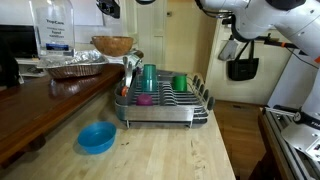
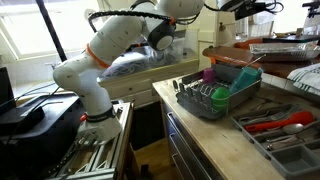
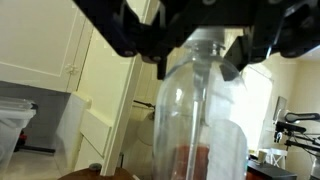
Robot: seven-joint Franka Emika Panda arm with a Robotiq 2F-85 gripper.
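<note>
In the wrist view my gripper is shut on the neck of a clear plastic bottle (image 3: 200, 120), which hangs below the dark fingers (image 3: 143, 38). Exterior view 1 has only a dark piece of the arm's end (image 1: 108, 8) at its top edge, near the wooden bowl. A tall clear container (image 1: 55, 28) with blue lettering shows at upper left there; whether this is the held bottle, I cannot tell. The bottle's underside is hidden.
A dish rack (image 1: 165, 110) with green cups (image 1: 150, 78) stands on the counter, and a blue bowl (image 1: 97, 137) is to its left. Along the raised shelf are a wooden bowl (image 1: 113, 45) and a foil tray (image 1: 78, 71). Front counter space is free.
</note>
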